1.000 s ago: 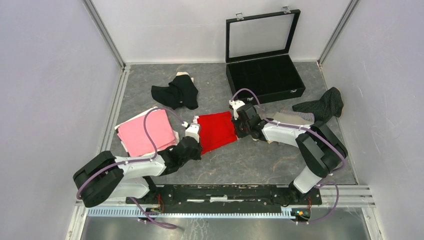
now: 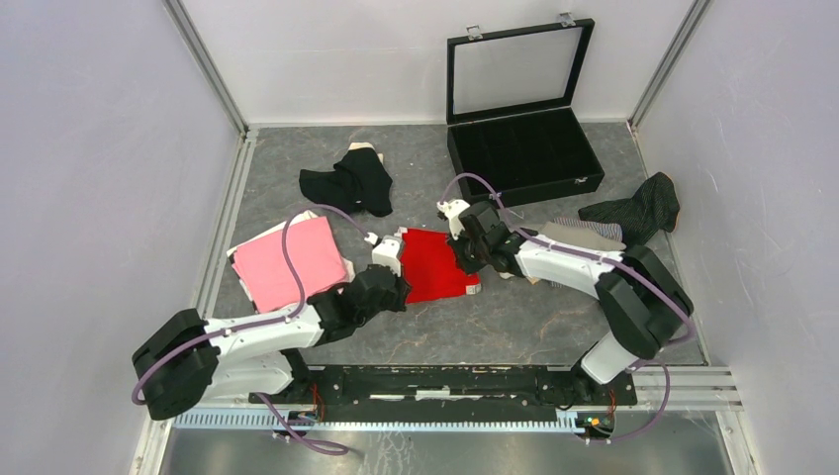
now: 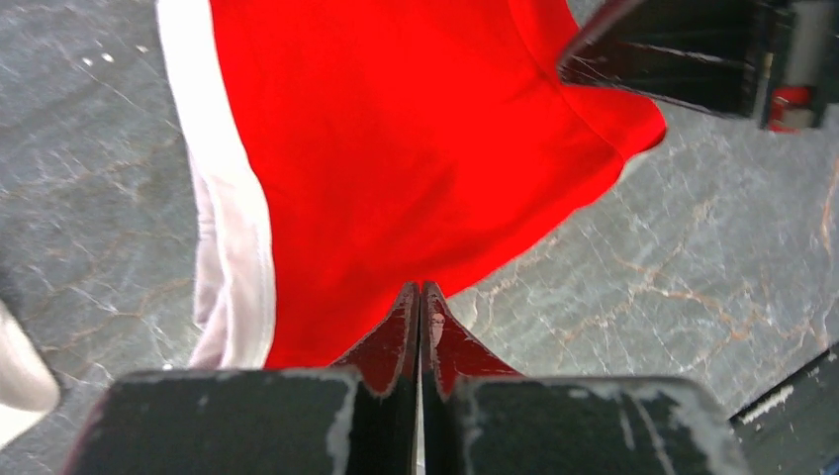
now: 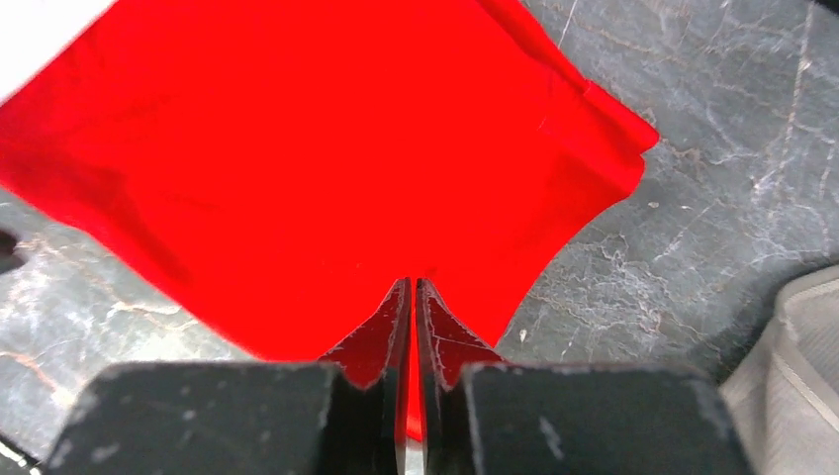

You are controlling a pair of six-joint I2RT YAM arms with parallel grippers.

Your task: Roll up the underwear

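Observation:
The red underwear (image 2: 427, 265) lies flattened into a rough square on the grey table, with a white band along its left edge in the left wrist view. Over its lower left side, my left gripper is shut with its tips at the cloth's edge; no fabric clearly shows between them. On the cloth's right side my right gripper is shut, and a strip of the red underwear (image 4: 326, 188) shows between its fingers. A small pale tag sits at the lower right corner in the top view.
An open black box (image 2: 524, 153) stands at the back right. Pink folded cloth (image 2: 287, 262) lies at left, black cloth (image 2: 351, 183) behind it. Grey and dark garments (image 2: 638, 210) are heaped at right. Bare table shows in front of the underwear.
My right gripper went up, left and a little toward the front. The underwear has turned straighter and shifted slightly right. My left gripper has moved a little right.

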